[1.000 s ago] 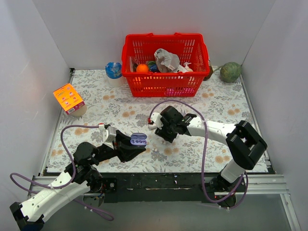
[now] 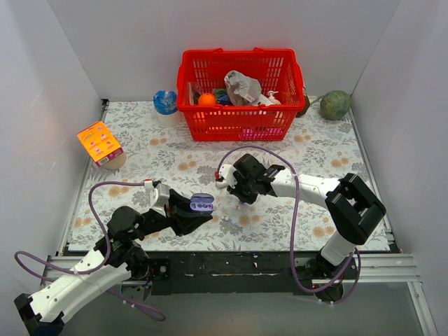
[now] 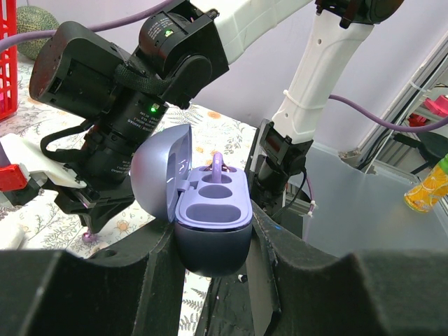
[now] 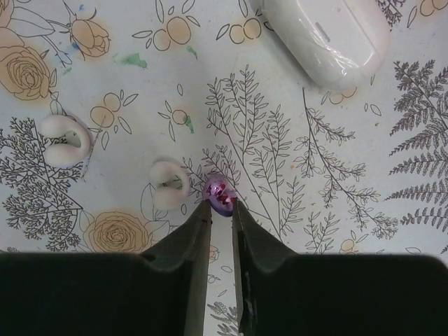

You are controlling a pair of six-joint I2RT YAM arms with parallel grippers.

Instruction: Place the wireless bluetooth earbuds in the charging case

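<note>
An open purple charging case (image 3: pixel 213 217) is raised above the table, and my left gripper (image 2: pixel 201 215) is shut on it. The case's lid stands up, and one purple earbud (image 3: pixel 218 168) pokes out of its far slot. Another purple earbud (image 4: pixel 220 195) lies on the patterned table. My right gripper reaches down right at this loose earbud, its fingertips on either side of the near end. A narrow gap shows between those fingers, so it is slightly open. Whether both fingers touch the earbud I cannot tell.
Two white earbuds (image 4: pixel 168 185) lie to the left of the loose purple one in the right wrist view. A closed white case (image 4: pixel 329 35) is at the top. A red basket (image 2: pixel 238 124) stands at the back; an orange box (image 2: pixel 101 143) is at far left.
My right arm has shifted very slightly to the left, its gripper staying low by the table. The left arm and the purple case have not moved.
</note>
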